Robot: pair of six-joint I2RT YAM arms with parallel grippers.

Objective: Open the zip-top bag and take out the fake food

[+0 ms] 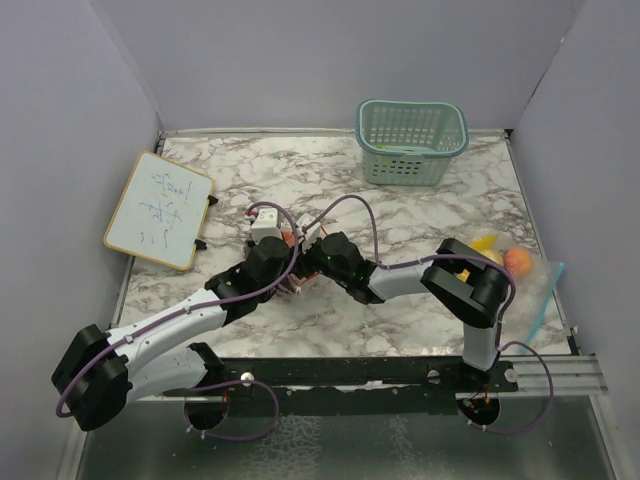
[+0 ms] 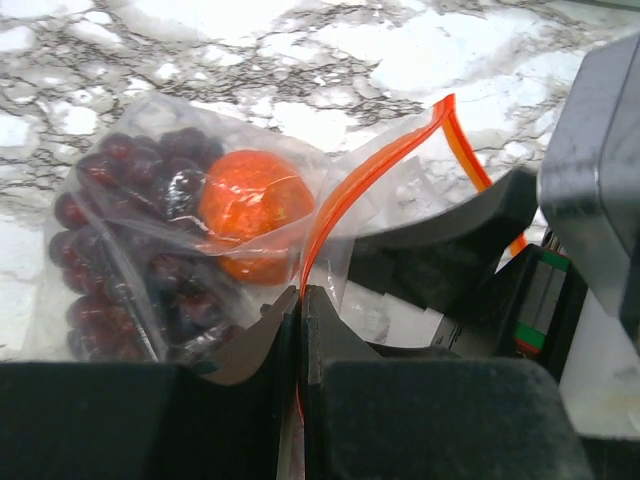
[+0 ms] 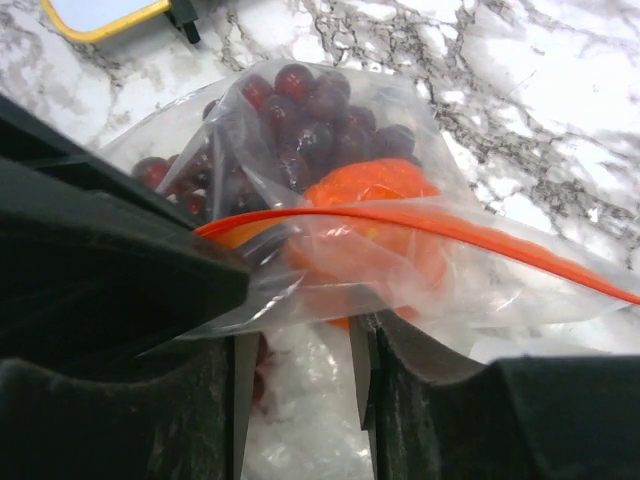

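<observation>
The zip top bag lies on the marble table beneath both grippers, mostly hidden from above. Inside show dark red grapes and an orange fruit; its orange zip strip (image 3: 480, 235) runs across the right wrist view. My left gripper is shut on the bag's zip edge. My right gripper stands part open beside the bag, its fingertips just below the folded film; whether any film is between them is unclear.
A green basket (image 1: 410, 140) stands at the back right. A whiteboard (image 1: 158, 210) lies at the left. A bag of yellow and orange fake food (image 1: 518, 262) lies at the right.
</observation>
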